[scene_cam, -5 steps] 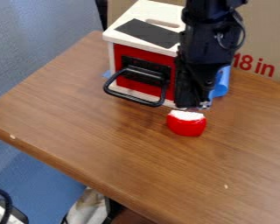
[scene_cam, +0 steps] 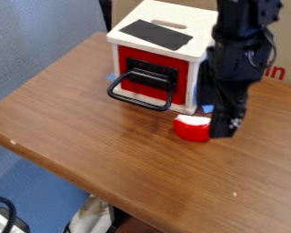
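My gripper (scene_cam: 224, 122) hangs dark and low over the table at the right of the white cabinet (scene_cam: 160, 25), just beside a red round object with a white top (scene_cam: 192, 129). Whether its fingers are open or shut is hard to make out. The cabinet has a red front (scene_cam: 149, 71) with a black bar handle (scene_cam: 134, 100). A blue object (scene_cam: 205, 108) is mostly hidden behind the arm.
The wooden table (scene_cam: 99, 155) is clear at left and front. Its left edge drops to a blue floor, with cables and cloth at bottom left. Cardboard (scene_cam: 282, 55) stands behind.
My gripper has moved right and down beside the red object, and its shape now covers most of the blue object. The cabinet stays put.
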